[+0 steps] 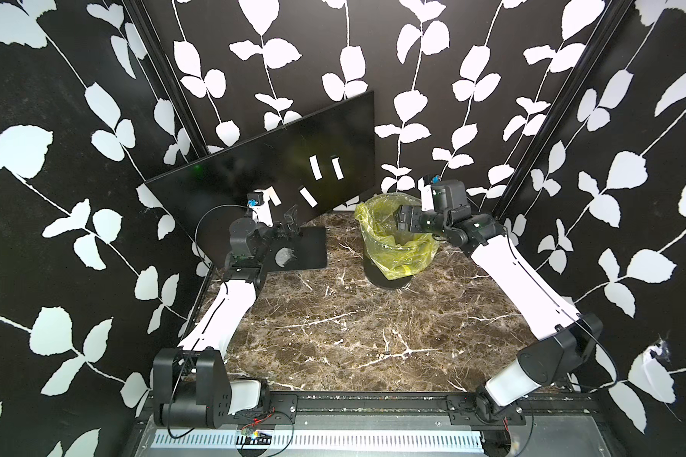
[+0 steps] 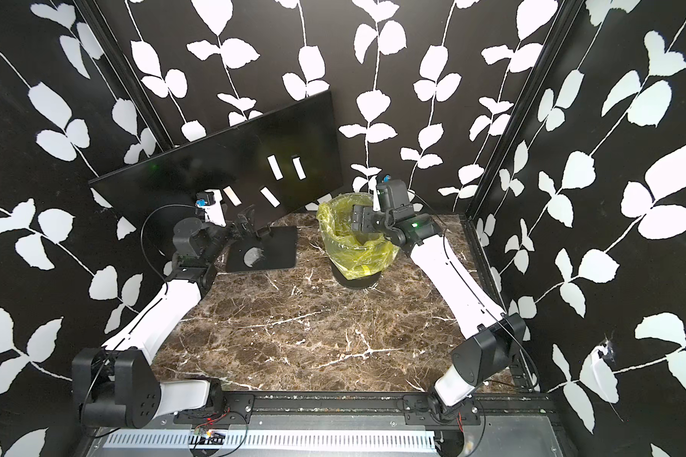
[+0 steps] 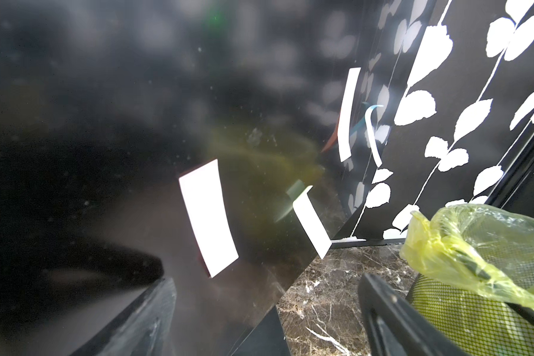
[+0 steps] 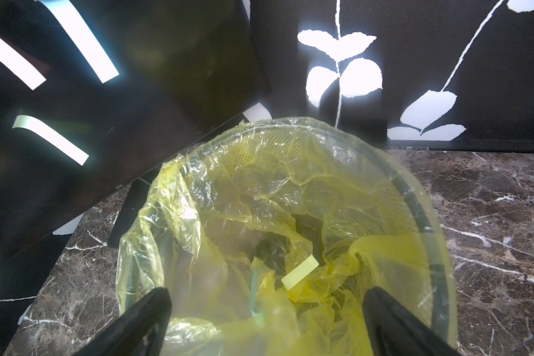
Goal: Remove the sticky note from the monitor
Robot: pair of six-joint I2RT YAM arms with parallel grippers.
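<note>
A black monitor [image 1: 205, 198] leans at the back left, carrying several pale sticky notes, among them one [image 3: 209, 216] large in the left wrist view and another [image 3: 311, 222] lower right of it. My left gripper [image 1: 288, 222] stands open close before the screen, just below the notes. My right gripper [image 2: 358, 217] is over the bin with the yellow liner [image 4: 397, 261], open, nothing visible between its fingers. A small pale yellow strip [image 4: 300, 271] lies inside the liner.
The monitor's flat black stand [image 2: 274, 255] rests on the marble table [image 1: 320, 327], left of the bin. The front of the table is clear. Patterned walls close in at the back and sides.
</note>
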